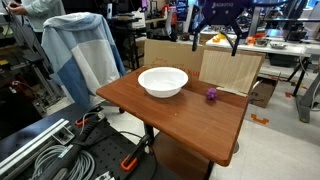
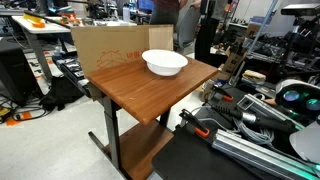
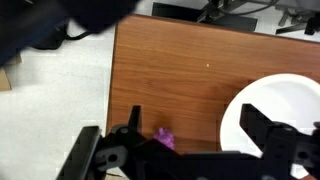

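A small purple object (image 1: 211, 94) lies on the brown table to the right of a white bowl (image 1: 162, 81). My gripper (image 1: 214, 46) hangs well above the table, open, its fingers spread apart with nothing between them. In the wrist view, the purple object (image 3: 164, 138) shows near the left finger, partly covered by the gripper. The bowl (image 3: 272, 115) appears at the right there, partly behind the other finger. From the second exterior side the bowl (image 2: 164, 62) stands upright and looks empty; I cannot make out the purple object there.
Cardboard panels (image 2: 110, 48) stand along an edge of the table (image 1: 190, 118). Much of the tabletop is bare around the bowl and the purple object. Cables and rails (image 1: 75, 150) lie beside the table at the robot's side.
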